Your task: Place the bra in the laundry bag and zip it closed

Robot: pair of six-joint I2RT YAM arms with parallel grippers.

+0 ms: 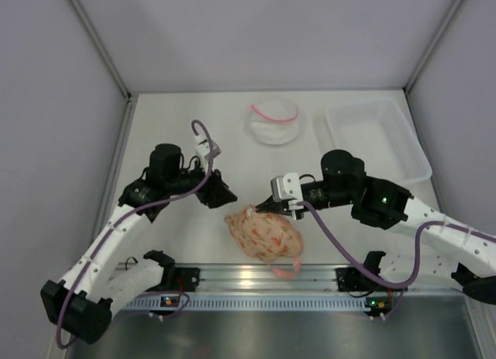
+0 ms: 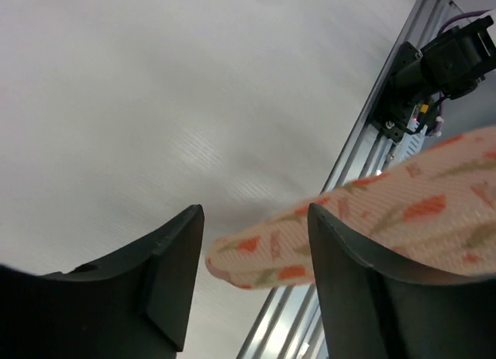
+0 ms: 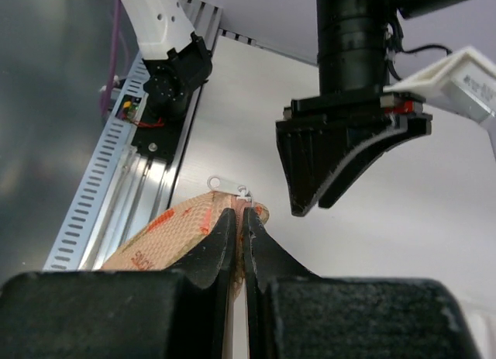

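The peach bra with orange print point(image 1: 263, 235) hangs at the front middle of the table in the top view, from my right gripper, which is shut on a bunched part by a white hook piece. My left gripper is part open, just left of the bra in the top view; in the left wrist view the fabric point(image 2: 418, 208) passes beyond its fingertips, not clearly held. The white laundry bag with pink zipper point(image 1: 271, 126) lies at the back middle.
A white plastic bin point(image 1: 376, 142) stands at the back right. The table's left side point(image 1: 155, 119) is clear. The metal front rail point(image 1: 248, 275) runs just below the bra.
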